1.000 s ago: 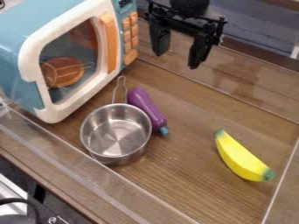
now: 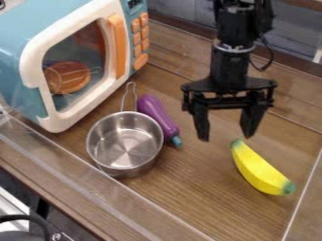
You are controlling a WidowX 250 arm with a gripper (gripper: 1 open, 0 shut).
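Note:
My black gripper (image 2: 225,122) hangs open over the right-middle of the wooden counter, nothing between its fingers, above and left of a yellow banana (image 2: 259,170). A purple eggplant (image 2: 157,116) lies left of the gripper. A steel pot (image 2: 123,151) with its handle pointing back stands at the left front, beside the eggplant.
A blue and white toy microwave (image 2: 25,38) with orange buttons and a brown round thing inside fills the back left. The counter (image 2: 201,207) is bare at the front middle; its front edge and a dark cable are at lower left.
My gripper has come forward and down from the back of the counter, and right, toward the banana. The objects have not moved.

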